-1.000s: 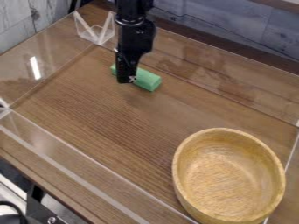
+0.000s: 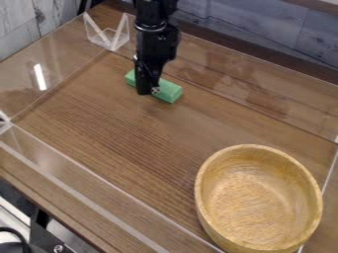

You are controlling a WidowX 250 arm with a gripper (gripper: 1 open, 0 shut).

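The black robot arm reaches down from the top of the view, and its gripper (image 2: 149,85) is low over a green block (image 2: 166,93) on the wooden table (image 2: 132,158). The fingertips are at the left part of the block and hide some of it. They look close together, but whether anything is between them is too small to tell.
A large yellow bowl (image 2: 258,198) stands at the lower right. Clear plastic pieces lie at the left edge and top left. The middle and lower left of the table are clear.
The gripper has shifted very slightly over the last second, staying at the green block. The block lies in about the same place.
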